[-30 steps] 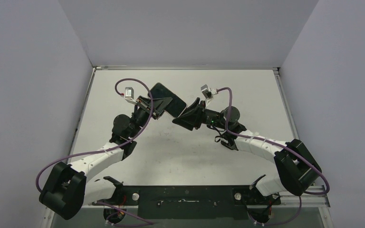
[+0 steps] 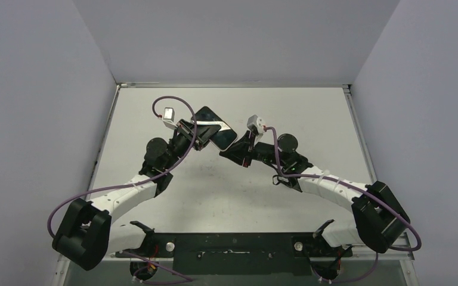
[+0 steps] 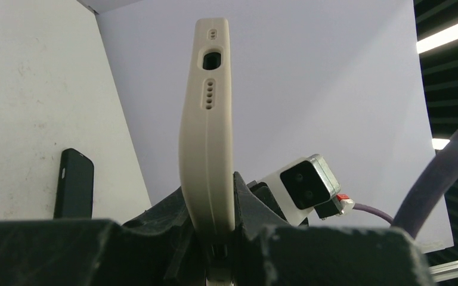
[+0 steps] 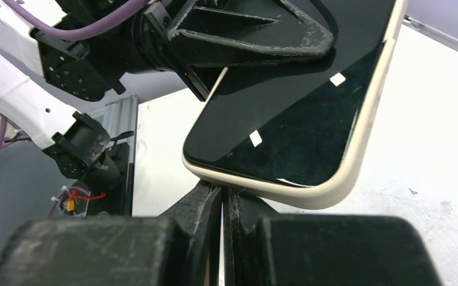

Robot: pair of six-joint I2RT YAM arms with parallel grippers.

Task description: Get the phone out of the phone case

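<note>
The phone [image 2: 226, 139], dark screen up, sits in a cream phone case [image 3: 206, 137], lifted above the table and tilted. My left gripper is shut on the cased phone, one finger [image 4: 256, 44] lying across the screen in the right wrist view. In that view the phone's glass [image 4: 298, 131] is framed by the case rim [image 4: 340, 185], with no gap showing at the near end. My right gripper is shut with nothing between its fingers, its tips just below the near rim.
A white table [image 2: 214, 196] lies below, mostly bare. In the left wrist view a black flat item [image 3: 76, 182] appears on the table side. Grey walls [image 2: 30, 107] close in the sides and back. Purple cables [image 2: 131, 186] loop along both arms.
The cased phone has shifted slightly right with the left gripper, still inside the left fingers.
</note>
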